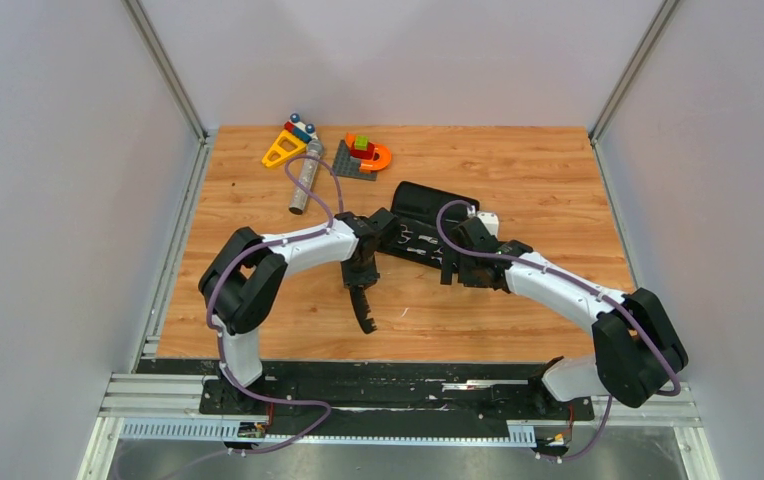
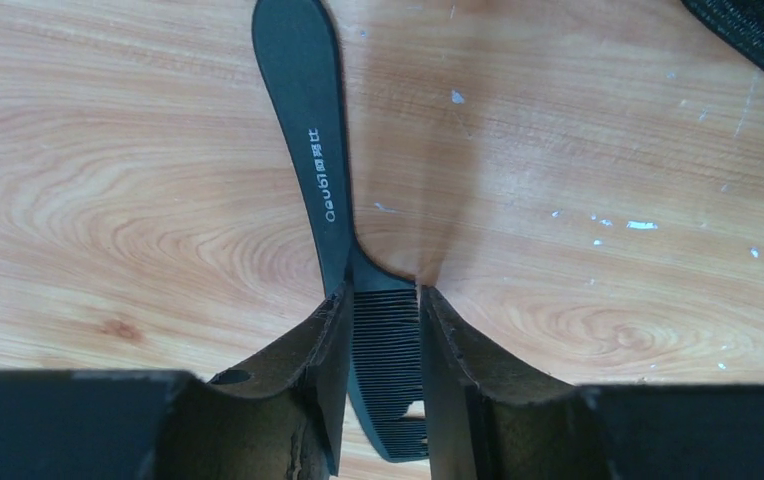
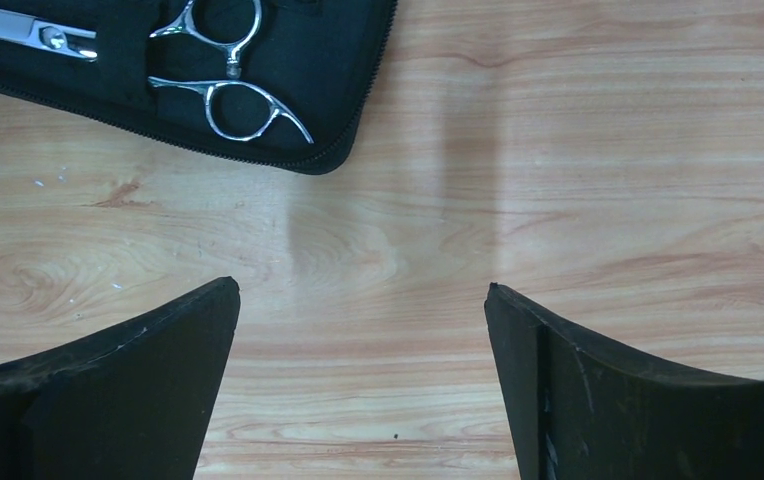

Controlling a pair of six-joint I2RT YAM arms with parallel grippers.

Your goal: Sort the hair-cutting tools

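A black hair comb (image 2: pixel 308 130) lies on the wooden table below my left gripper, whose fingers straddle its toothed end, part open; whether they touch it I cannot tell. In the top view the comb (image 1: pixel 361 310) sticks out toward the front. The open black zip case (image 1: pixel 435 205) lies at the centre, with silver scissors (image 3: pixel 238 45) strapped inside. My right gripper hangs open beside the case, with bare table between its fingers.
At the back left lie a yellow toy piece (image 1: pixel 278 152), a grey cylinder (image 1: pixel 299 197) and orange bricks on a grey plate (image 1: pixel 378 158). The back right and front of the table are mostly clear.
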